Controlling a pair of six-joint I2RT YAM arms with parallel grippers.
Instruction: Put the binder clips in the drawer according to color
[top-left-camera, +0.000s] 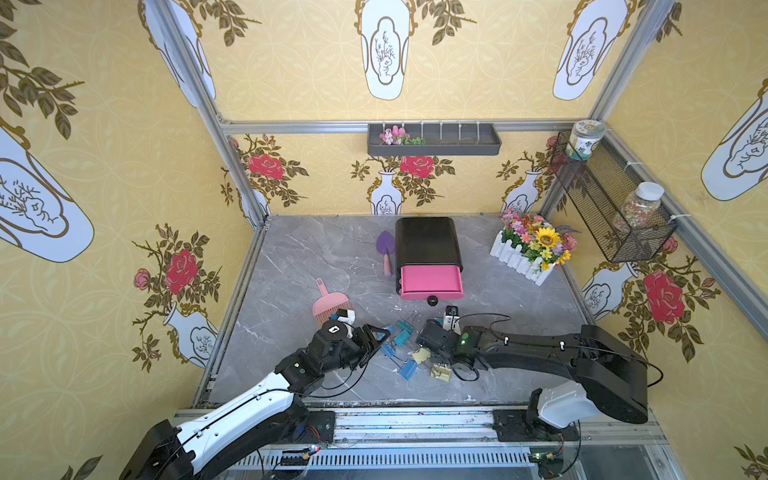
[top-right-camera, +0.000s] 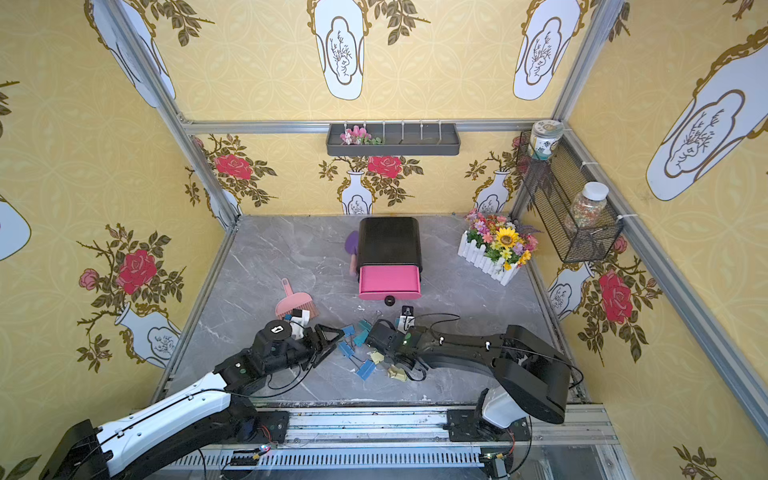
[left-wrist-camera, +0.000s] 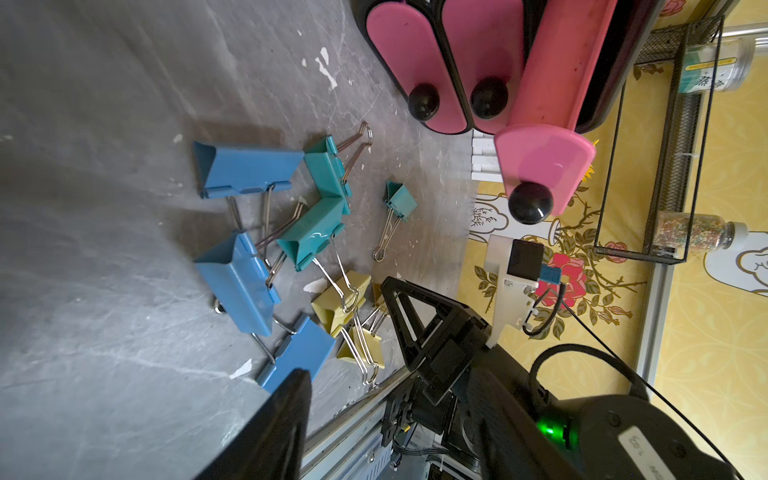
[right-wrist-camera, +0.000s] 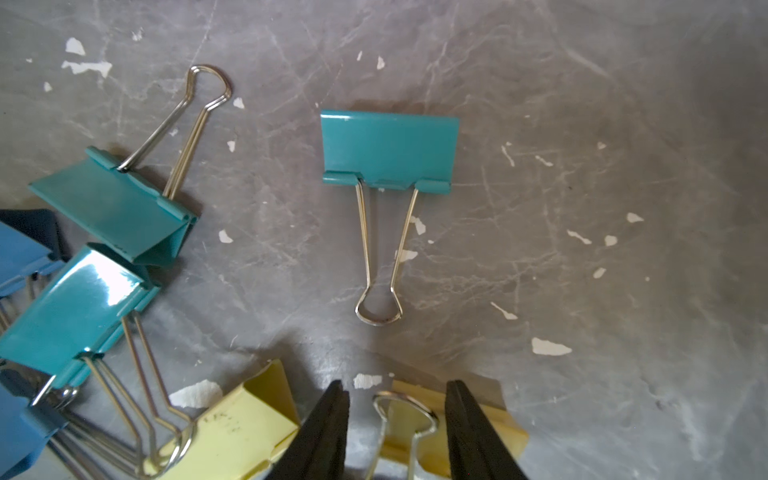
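Three blue binder clips lie together, one blue clip farthest back. Beside them rest two touching teal clips, and another teal clip lies apart. Near the front are yellow clips, one yellow clip left of my right gripper. That right gripper stands open over another yellow clip; the clip's wire handle shows between its fingers, without visible grip. My left gripper is open and empty, left of the pile. The pink top drawer is pulled out, its visible inside bare; two lower drawers are shut.
A pink dustpan lies left, and a purple trowel beside the black drawer unit. A flower planter stands back right. Bare table surrounds the drawer's right side. The pulled-out drawer's black knob juts toward the clips.
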